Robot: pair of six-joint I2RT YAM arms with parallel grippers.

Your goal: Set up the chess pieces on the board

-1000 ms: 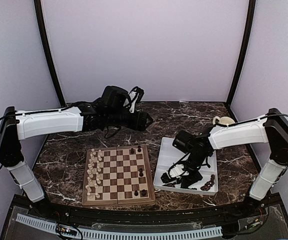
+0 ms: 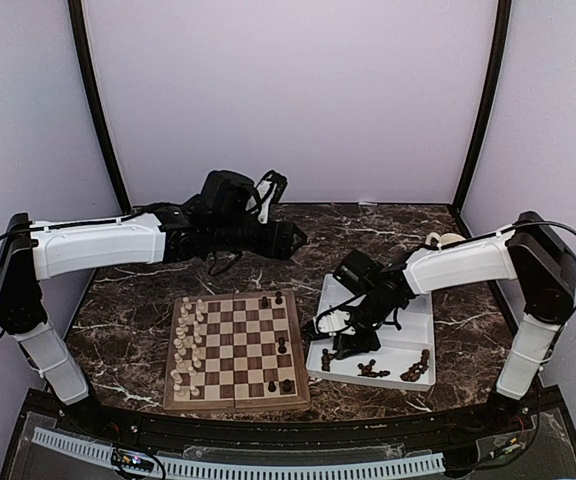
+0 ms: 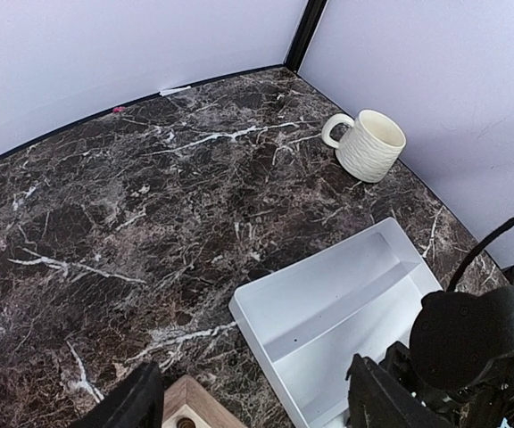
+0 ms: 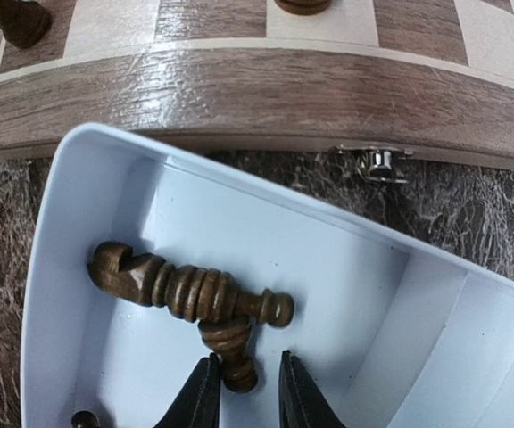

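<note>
The chessboard [image 2: 233, 345] bears a crowd of pale pieces [image 2: 188, 345] at its left side. A few dark pieces [image 2: 283, 345] stand toward its right side. Beside it, the white tray [image 4: 328, 227] holds a dark knight [image 4: 123, 276] lying on its side, with a smaller dark piece [image 4: 230, 343] against it. Over this smaller piece, my right gripper is open, its left fingertip overlapping the piece in view; whether they touch I cannot tell. My left gripper hangs open and empty beyond the board.
More dark pieces [image 2: 415, 368] lie along the front of the tray. A white mug [image 3: 371, 147] stands behind the tray. Between board and tray a metal clasp [image 4: 382, 164] sticks out. The table's back area [image 2: 333, 235] is largely clear.
My right arm has shifted left along the tray, toward the board, uncovering dark pieces at the tray's front. The left arm and the board look unchanged.
</note>
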